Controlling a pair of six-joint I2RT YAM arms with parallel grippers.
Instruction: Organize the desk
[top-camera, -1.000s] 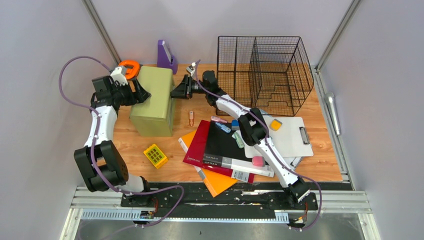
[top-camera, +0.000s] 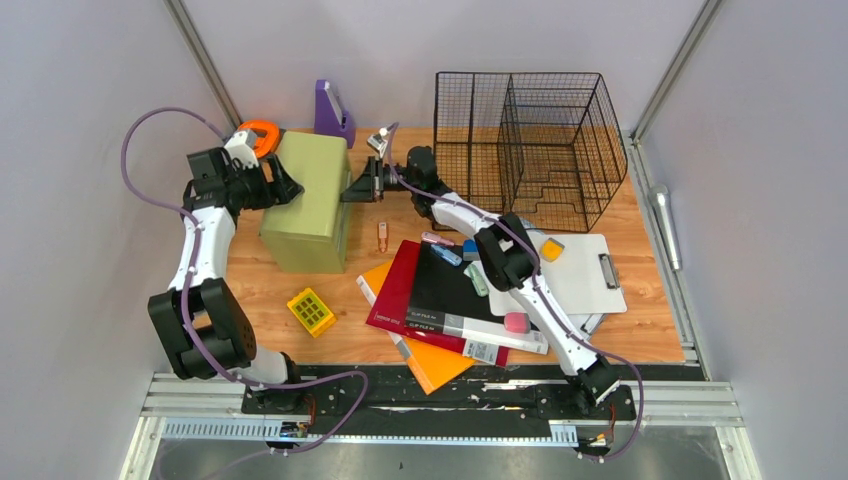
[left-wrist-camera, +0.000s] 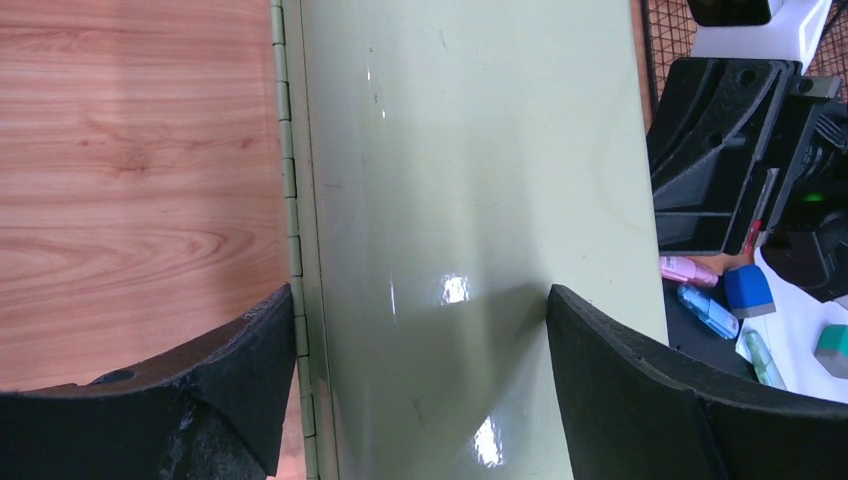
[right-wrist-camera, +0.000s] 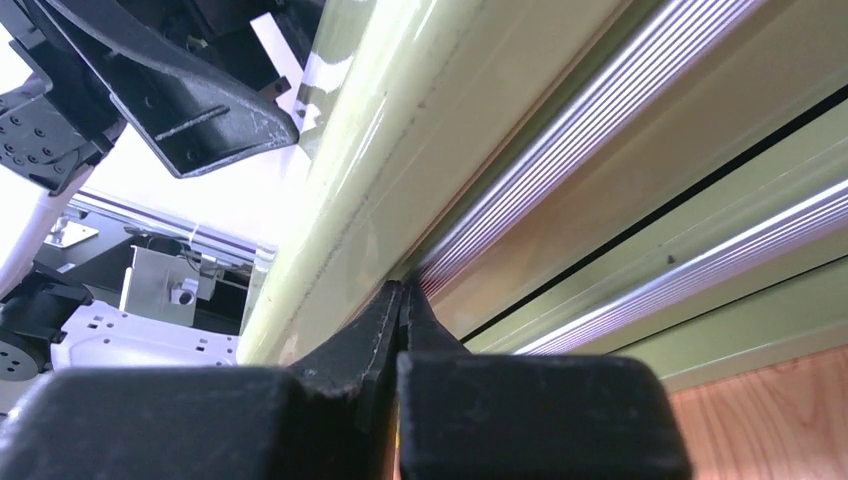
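A pale green drawer cabinet (top-camera: 305, 215) stands at the left of the desk. Its drawer fronts, with ribbed silver pull strips (right-wrist-camera: 590, 125), fill the right wrist view. My right gripper is shut, its fingertips meeting with nothing between them; the upper pull strip lies just beyond the tips, outside the fingers. From above, that gripper (top-camera: 348, 192) is at the cabinet's right side. Over the cabinet's left top edge, my left gripper is open, one finger past the edge and the other over the glossy top. Whether its fingers touch the cabinet, I cannot tell.
A black wire basket (top-camera: 510, 150) stands behind the right arm. Folders (top-camera: 400, 280), a clipboard (top-camera: 585, 275) and several small stationery items cover the front right. A yellow block (top-camera: 311, 312) sits in front of the cabinet; a purple holder (top-camera: 330, 115) and an orange ring (top-camera: 262, 130) stand behind.
My right gripper closed just short of the drawer cabinet's upper pull strip and didn't catch hold of it. The cabinet looks unmoved.
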